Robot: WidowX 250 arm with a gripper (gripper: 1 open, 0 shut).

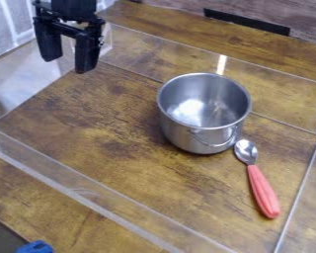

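Note:
My black gripper [67, 57] hangs at the upper left, above the back-left corner of the wooden work area, its two fingers apart with nothing seen between them. A steel pot [203, 111] stands right of centre, upright and empty. Right of the pot, a spoon with a red handle [263, 190] lies on the wood, its bowl end toward the pot.
A clear plastic border [121, 205] runs around the wooden surface [95, 128]. A blue object [35, 246] shows at the bottom left edge. The middle and left of the surface are clear.

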